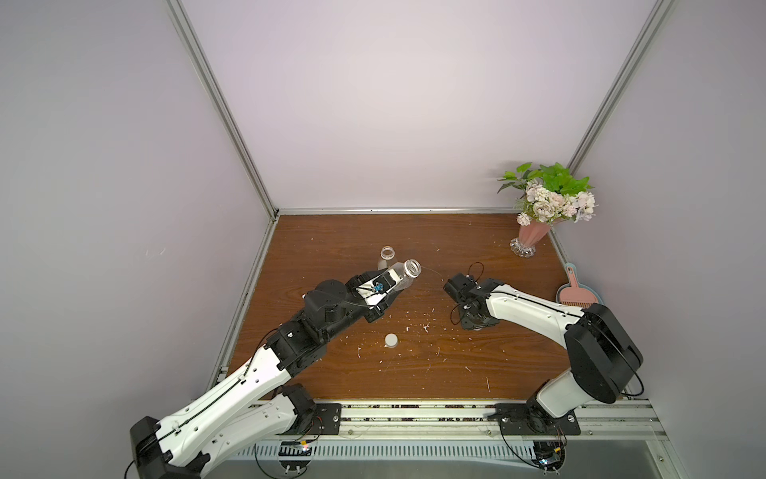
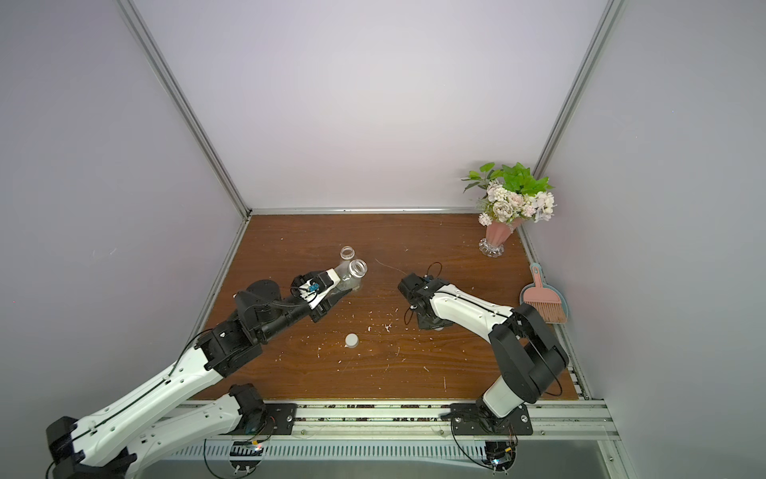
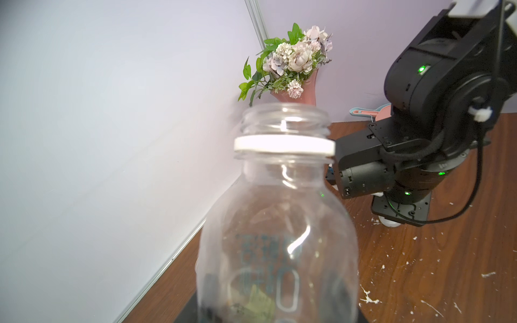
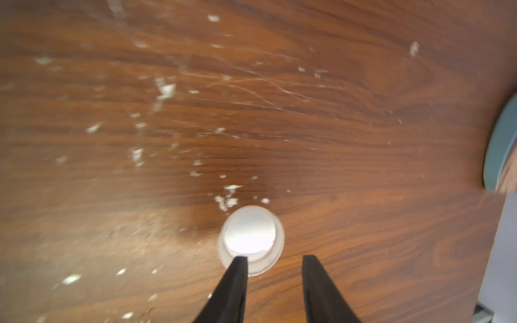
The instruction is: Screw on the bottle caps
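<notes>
A clear glass bottle [image 3: 280, 231] with a bare threaded mouth fills the middle of the left wrist view. My left gripper [image 1: 392, 281] is shut on it, holding it above the table with its mouth tilted up and away. A second clear bottle [image 1: 386, 257], also uncapped, stands on the table behind it. One white cap [image 4: 250, 237] lies on the table below my right gripper, which is part open with nothing between its fingers; in the right wrist view the cap sits ahead and slightly left of the fingertips. Another white cap [image 1: 391, 340] lies near the table's front middle.
A pink vase of flowers [image 1: 533, 231] stands at the back right corner. A dustpan with a brush [image 2: 545, 303] lies at the right edge. Small white scraps litter the middle of the table; the back left is clear.
</notes>
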